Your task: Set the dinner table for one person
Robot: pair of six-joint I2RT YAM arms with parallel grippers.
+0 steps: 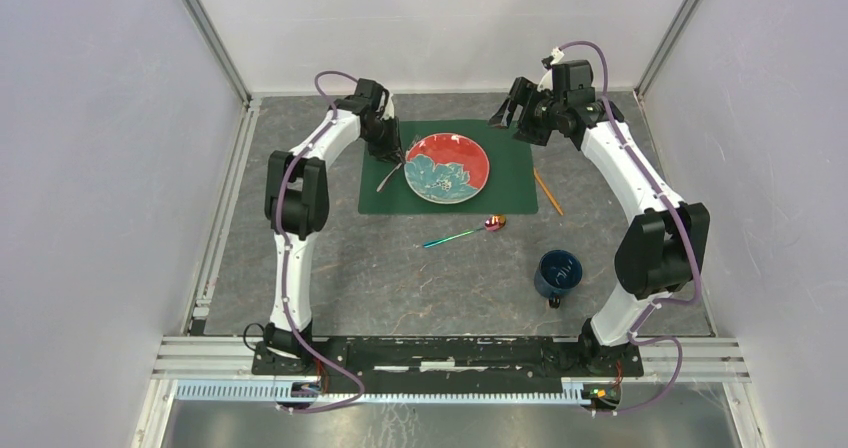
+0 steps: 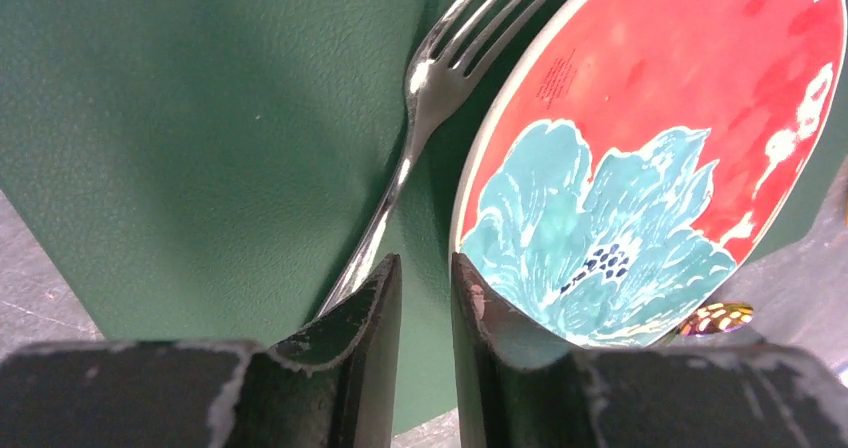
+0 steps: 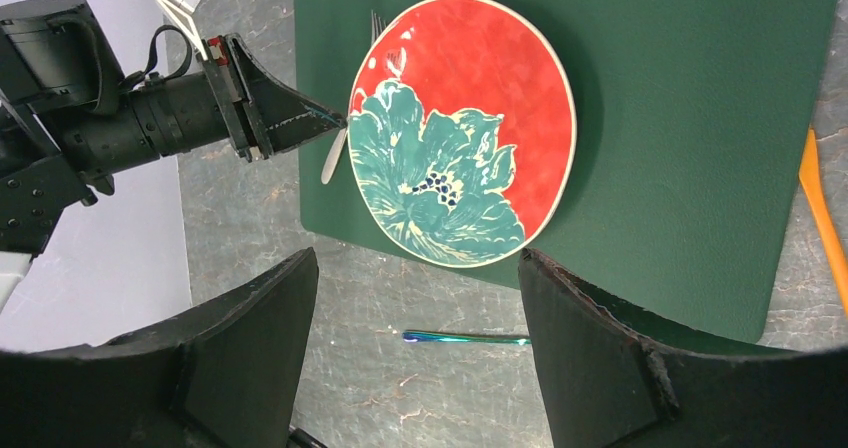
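Observation:
A red plate with a teal flower (image 1: 447,168) lies on the green placemat (image 1: 512,196). Just left of it, tilted beside its rim, rests a silver fork (image 2: 437,93). My left gripper is part open over the gap between fork and plate; its fingertips stand by the plate's left edge, with nothing seen held between them. My right gripper is wide open and empty, above the mat's right side. In front of the mat lies a spoon with a blue-green handle (image 1: 447,238). An orange-handled utensil (image 1: 548,192) sits at the mat's right edge.
A dark blue mug (image 1: 558,272) stands at the front right, its handle toward the robot base. Bare grey table (image 1: 350,268) is free at the front left. White walls (image 1: 430,28) bound the back and sides.

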